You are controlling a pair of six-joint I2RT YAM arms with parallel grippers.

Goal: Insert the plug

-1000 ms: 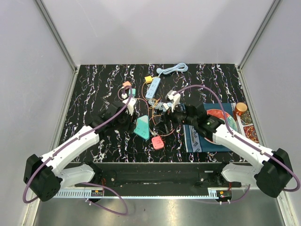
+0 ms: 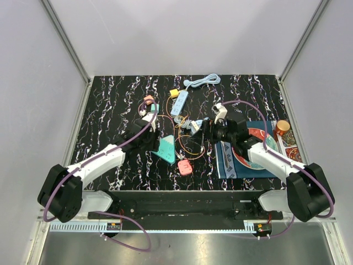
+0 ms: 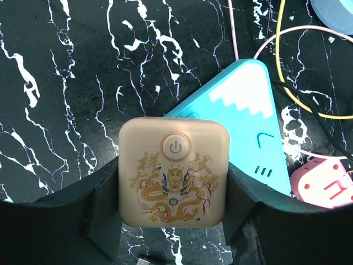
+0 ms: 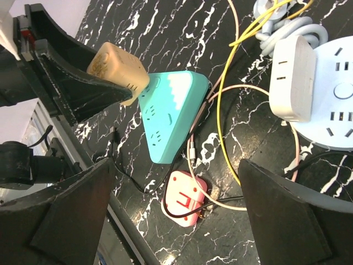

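Observation:
A beige cube socket with a gold dragon print (image 3: 174,173) sits between the fingers of my left gripper (image 2: 152,142), above a turquoise triangular power strip (image 2: 164,149). My right gripper (image 2: 208,130) is open, with nothing gripped. Below it, in the right wrist view, are a white cube adapter (image 4: 292,80) and a round white multi-socket board (image 4: 328,130). A pink socket block (image 2: 185,167) lies at the front middle, among yellow, pink and black cables.
A blue mat with a round plate (image 2: 253,165) and an orange cup (image 2: 282,127) occupy the right. A long white power strip (image 2: 179,103) lies at the back. The left side of the table is largely bare.
Over the last second both arms have shifted: the right gripper has moved rightward from above the middle, uncovering the white adapter, and the left has moved slightly down and left.

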